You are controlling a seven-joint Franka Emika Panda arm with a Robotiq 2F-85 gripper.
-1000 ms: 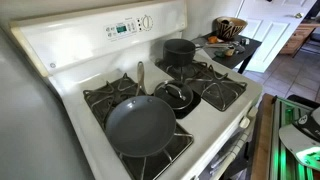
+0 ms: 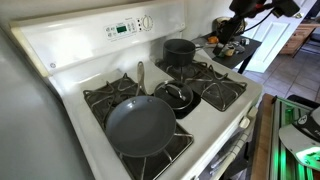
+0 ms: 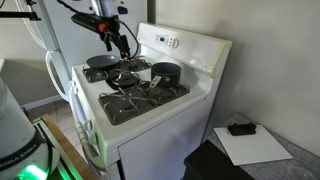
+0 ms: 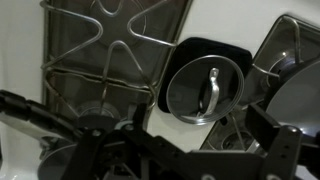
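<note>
My gripper is open above the stove, nothing between its fingers. Beyond the fingertips in the wrist view lies a round glass lid [image 4: 190,88] with an arched metal handle, on a dark square base. In exterior view 1 this lid [image 2: 174,95] sits between the burners, beside a large dark frying pan [image 2: 141,126] on the left grates. A dark pot [image 2: 180,52] stands on a back right burner. The gripper [image 3: 122,42] hangs above the cooktop in exterior view 2, clear of the cookware.
Front right grates [image 2: 222,92] are bare. The stove's control panel [image 2: 120,32] rises along the back. Beside the stove, a dark side table [image 2: 240,58] holds a basket and small items, partly behind the arm. White paper [image 3: 251,146] lies on another surface.
The arm and gripper have come into exterior view 1 from the upper right, moving lower and over the stove's right side. The cookware has not moved.
</note>
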